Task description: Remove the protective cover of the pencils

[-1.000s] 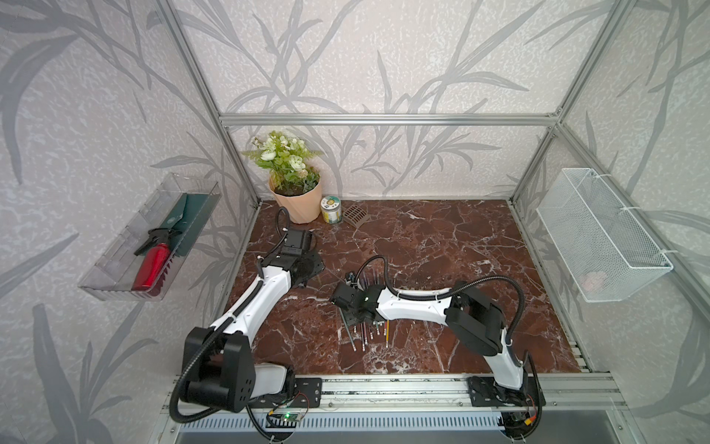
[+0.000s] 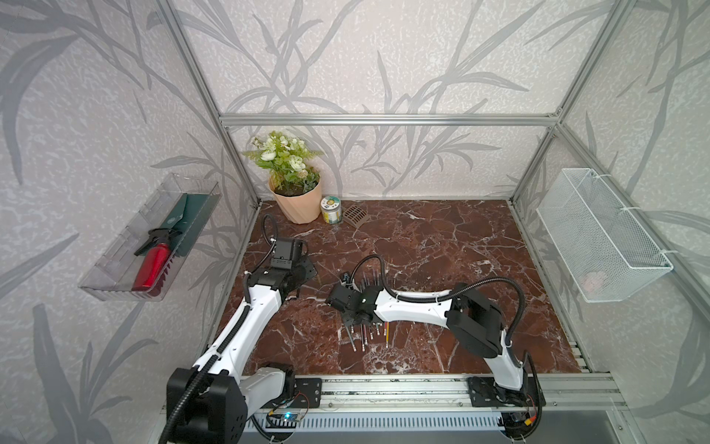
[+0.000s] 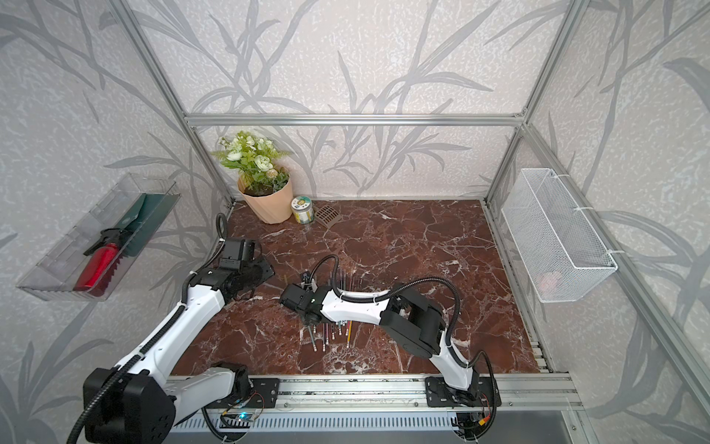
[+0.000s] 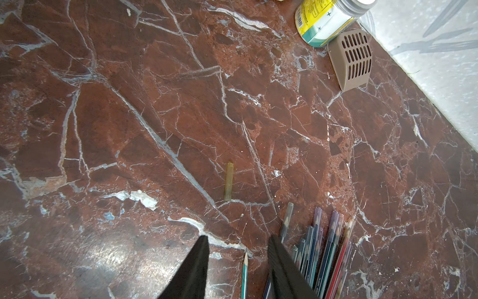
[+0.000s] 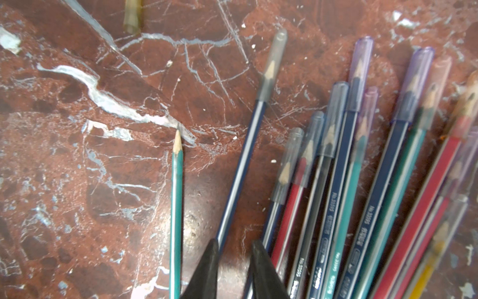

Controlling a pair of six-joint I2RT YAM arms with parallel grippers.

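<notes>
Bare-tipped, a teal pencil lies on the table in the right wrist view. To its right is a navy pencil with a clear grey cap over its point. Farther right lies a bunch of capped pencils. A loose yellowish cap rests on the marble, apart from the pencils. My left gripper is part open, nothing between its fingers, at the left of the table. My right gripper stands open over the pencils, empty; its arm hides part of them in the top views.
At the back left stand a flower pot, a tin and a slotted beige block. A clear bin hangs on the left wall, a white mesh basket on the right. The table's back right is free.
My left arm has drawn back toward the left and front of the table. The right gripper has shifted slightly left over the pencils.
</notes>
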